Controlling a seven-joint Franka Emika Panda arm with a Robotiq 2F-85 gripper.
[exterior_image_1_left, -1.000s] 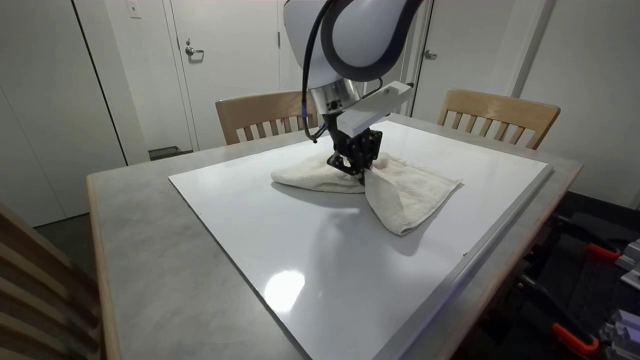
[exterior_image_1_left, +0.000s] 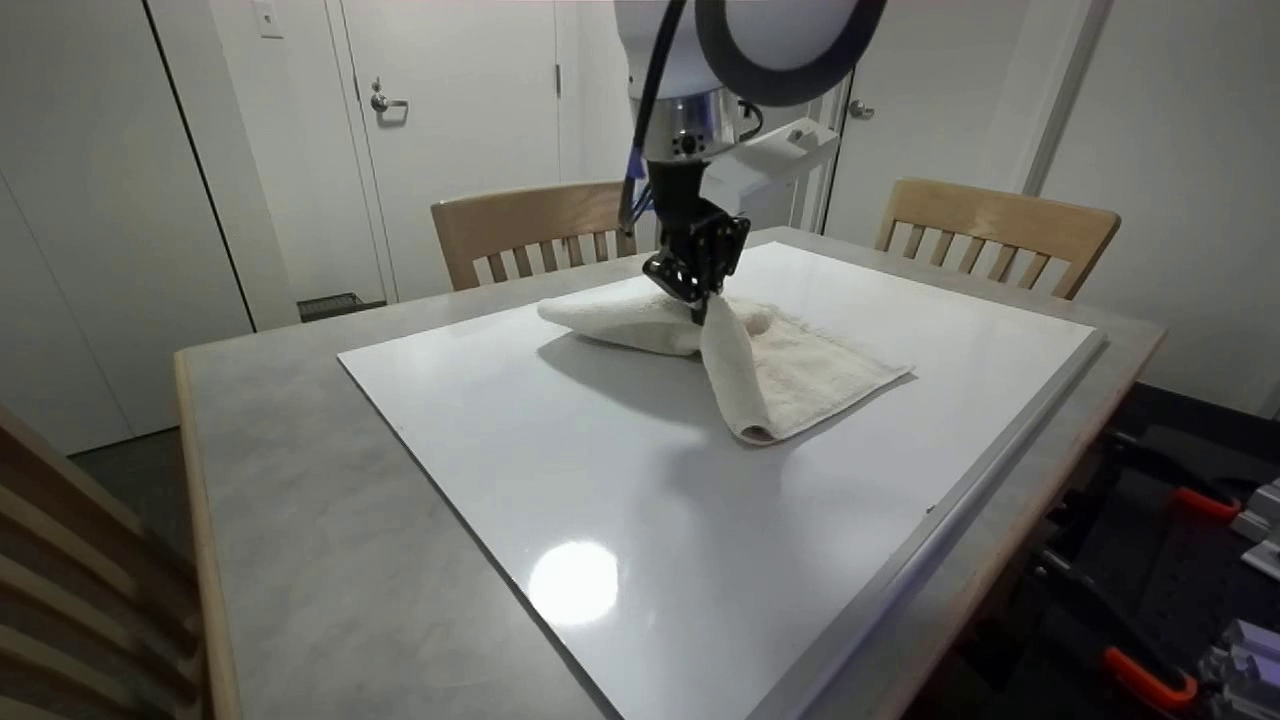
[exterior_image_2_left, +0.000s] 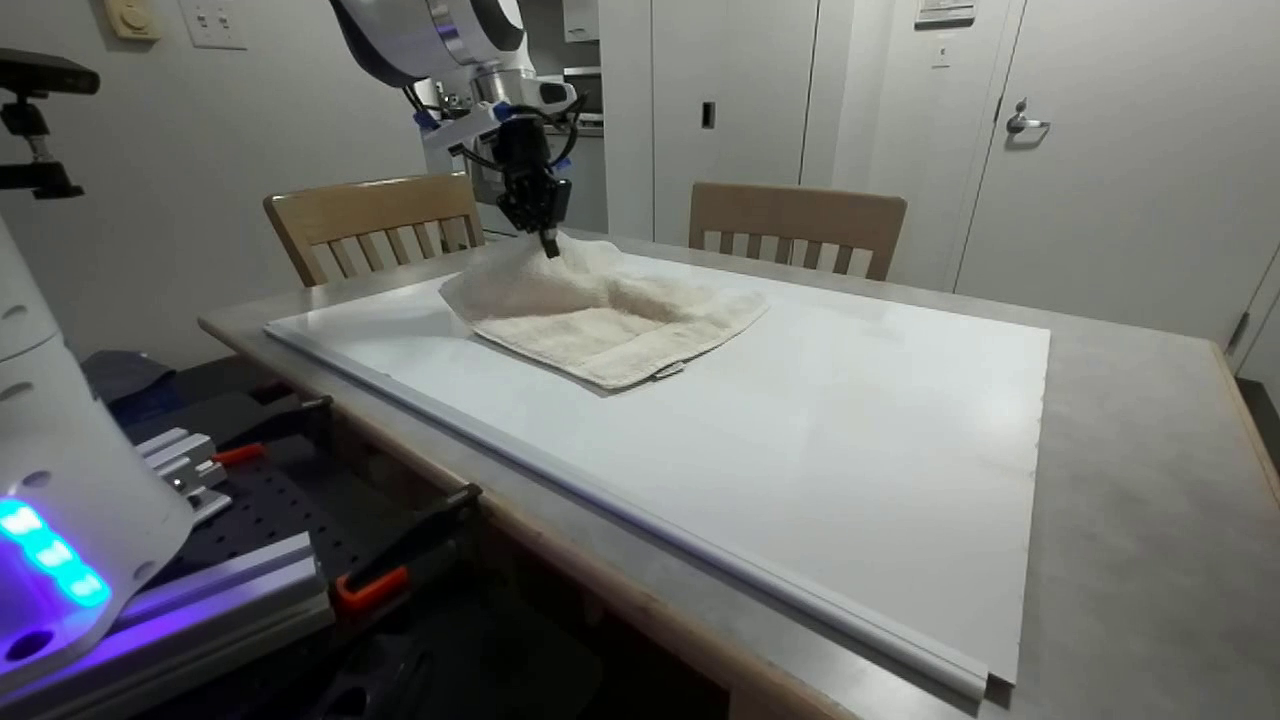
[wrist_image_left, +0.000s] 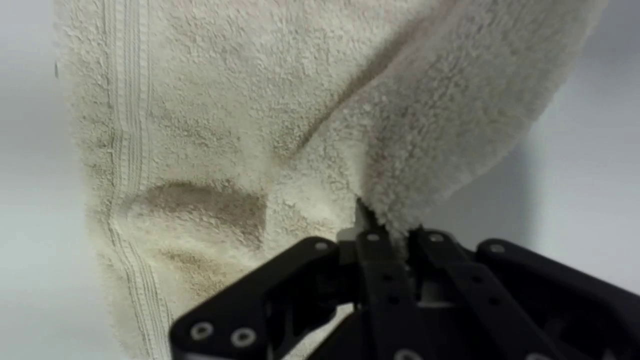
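A cream terry towel (exterior_image_1_left: 822, 366) lies partly folded on the white board, its middle edge lifted into a peak. At that peak my gripper (exterior_image_1_left: 703, 310) is shut on a pinch of the cloth. From the other side, the towel (exterior_image_2_left: 600, 318) spreads flat toward the board's middle, while its far part rises to the gripper (exterior_image_2_left: 551, 250). The wrist view has the towel (wrist_image_left: 216, 90) filling most of the picture, with a fold running up to the right. There the cloth goes in between the fingers, which hide the pinched bit.
The white board (exterior_image_1_left: 516, 420) covers much of the grey table (exterior_image_1_left: 300, 480) and is bare toward the front. A raised rail (exterior_image_2_left: 600, 486) runs along one long edge. Wooden chairs (exterior_image_2_left: 798, 222) stand around the table; clamps (exterior_image_2_left: 402, 558) sit at the robot's side.
My gripper has moved back and slightly left in the first exterior view, drawing the gripped cloth with it. The towel's near corner has pulled back and curled, and the arm stands more upright.
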